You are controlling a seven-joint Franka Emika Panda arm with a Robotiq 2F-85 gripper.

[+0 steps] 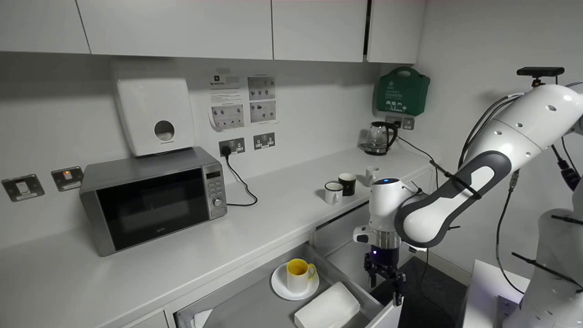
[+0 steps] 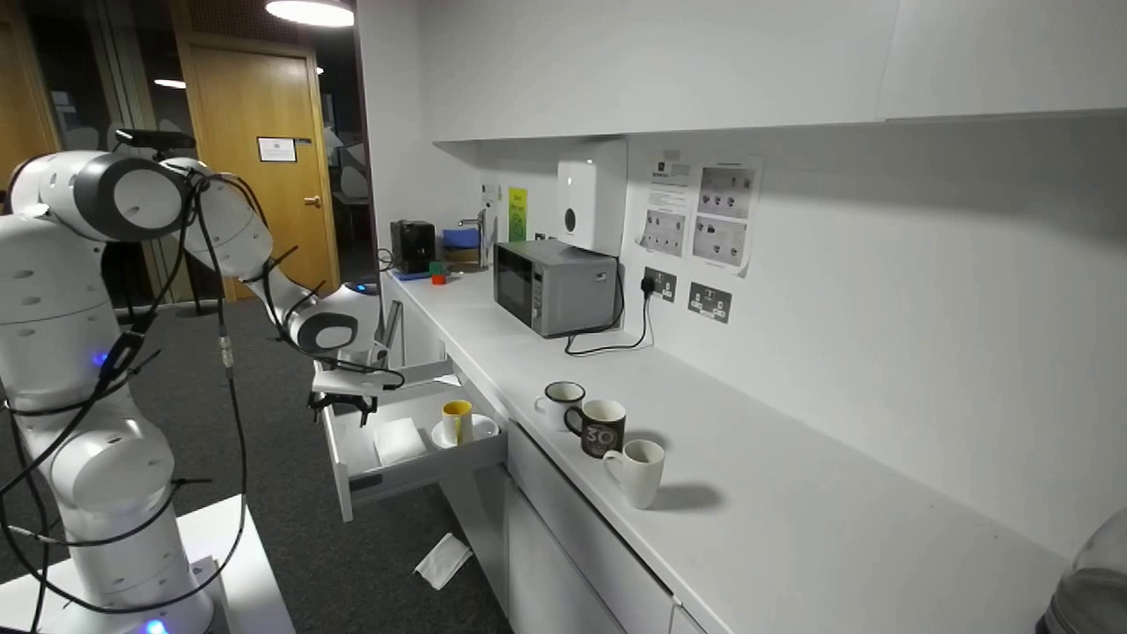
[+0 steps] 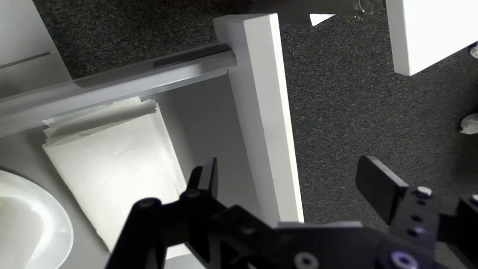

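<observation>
The drawer stands pulled out, and its white front panel (image 3: 269, 116) runs up the middle of the wrist view. My gripper is open, its black fingers wide apart. One finger (image 3: 208, 179) is over the drawer's inside, the other past the panel above the carpet. Nothing is seen gripped. In exterior view 1 the gripper (image 1: 386, 289) points down by the panel's far end. Inside the drawer, a yellow-lined white mug (image 1: 298, 275) rests on a white saucer (image 1: 279, 284), beside a stack of white paper towels (image 1: 328, 309). Whether a finger touches the panel cannot be told.
On the counter stand a white mug with a dark rim (image 2: 560, 401), a black mug (image 2: 600, 428) and a plain white mug (image 2: 637, 472). The microwave (image 1: 155, 197) and glass kettle (image 1: 378, 137) sit further back. A white paper (image 2: 444, 560) lies on the floor.
</observation>
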